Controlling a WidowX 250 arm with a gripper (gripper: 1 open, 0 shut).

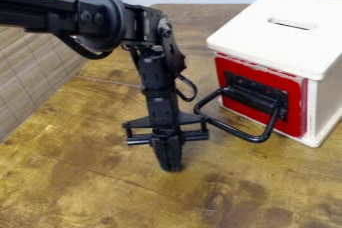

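Note:
My black gripper (168, 158) points down over the wooden table (94, 182), its fingers shut together with nothing visible between them. It stands just left and in front of a white box (281, 32) with a red front panel (243, 74). A black loop handle (251, 134) sticks out from that panel toward the gripper, to the right of its fingers. The box has a slot in its lid.
Bare tabletop lies to the left, in front and at the right front. A light slatted wooden surface (34, 77) runs along the left edge beyond the table.

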